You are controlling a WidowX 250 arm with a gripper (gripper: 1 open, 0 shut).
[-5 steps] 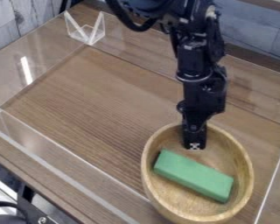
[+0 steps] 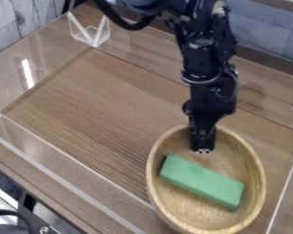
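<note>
A tan oval bowl [image 2: 168, 204] sits at the lower right of the wooden table, with a green rectangular block [image 2: 201, 181] lying in it. The black gripper [image 2: 200, 144] points down at the back rim of the bowl, its fingertips at or just inside the rim, behind the block. The fingertips are dark and small, so whether they hold the rim or anything else cannot be made out.
A white wire-like holder [image 2: 92, 30] stands at the back left. The wooden tabletop [image 2: 94, 110] is clear to the left and middle. Dark cables lie at the lower left edge.
The gripper has shifted very slightly at the bowl's back rim. The bowl and green block look nearly unchanged.
</note>
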